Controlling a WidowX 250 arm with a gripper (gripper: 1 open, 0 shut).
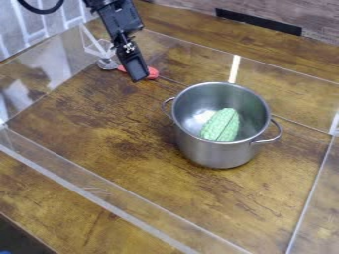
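My black gripper (pixel 135 73) reaches in from the upper left, its tip low over a red object (pixel 151 73) that lies beside a pale, metallic-looking item (pixel 107 63). The gripper looks shut, and I see nothing clearly held between its fingers. A steel pot (pixel 219 148) with two side handles stands right of centre, with a green corn-like object (pixel 220 124) lying inside it.
The wooden table (pixel 99 169) is otherwise bare in front and to the left of the pot. Clear panels or strips edge the left and right sides. The back right is free.
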